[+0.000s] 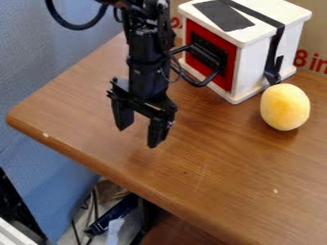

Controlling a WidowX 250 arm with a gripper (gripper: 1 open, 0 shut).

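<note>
My black gripper [140, 127] hangs low over the middle-left of the wooden table, its two fingers spread apart with nothing visible between them. To its upper right stands a white box [255, 77] with a red front panel [215, 53] and black straps. A yellow, rounded, fruit-like object [285, 106] rests on the table at the right, apart from my gripper.
A cardboard box [311, 53] is behind the white one. The table's left and front edges border a blue partition [52, 86] and a floor area with bags and cables. The table's front right is clear.
</note>
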